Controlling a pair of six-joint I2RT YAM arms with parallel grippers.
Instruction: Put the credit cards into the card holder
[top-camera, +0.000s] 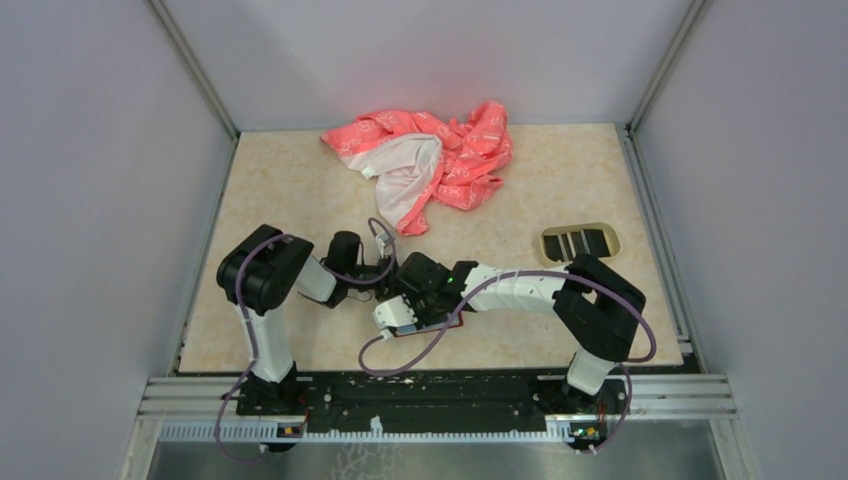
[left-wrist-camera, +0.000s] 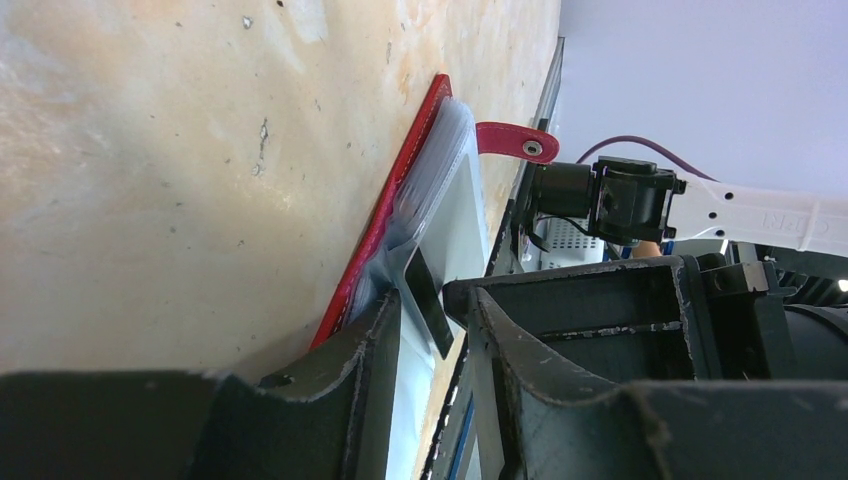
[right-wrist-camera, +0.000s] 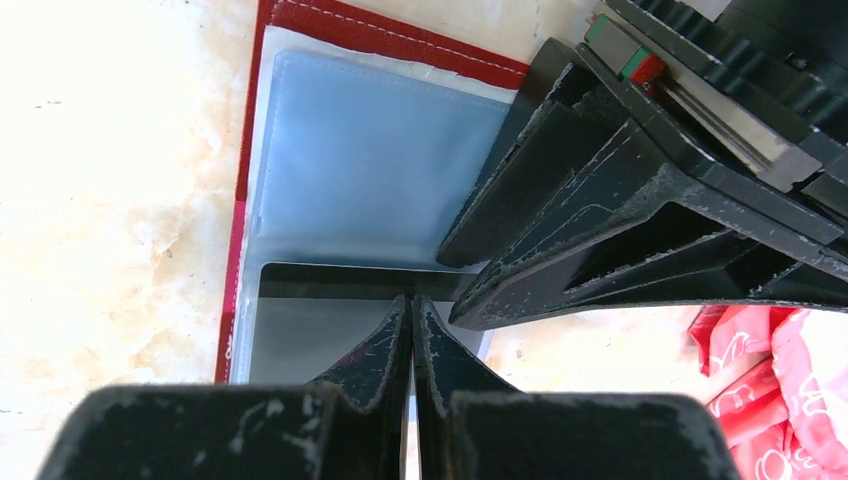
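The open card holder (top-camera: 432, 328) with its red cover lies under both grippers at the table's front middle. In the right wrist view, a grey card with a black stripe (right-wrist-camera: 335, 283) lies flat at the holder's lower pocket, below an empty-looking bluish pocket (right-wrist-camera: 380, 160). My right gripper is shut over the card, nothing visible between its fingertips. Left gripper stands partly open at the holder's side edge; clear sleeves and the card's dark band show beyond its fingers. In the top view, the arms hide most of the holder.
At the right, a tan tray (top-camera: 612, 243) has dark contents with several light strips. A pink cloth (top-camera: 470, 160) lies crumpled at the back. The holder's red snap strap (left-wrist-camera: 515, 141) sticks out sideways. Table front right is clear.
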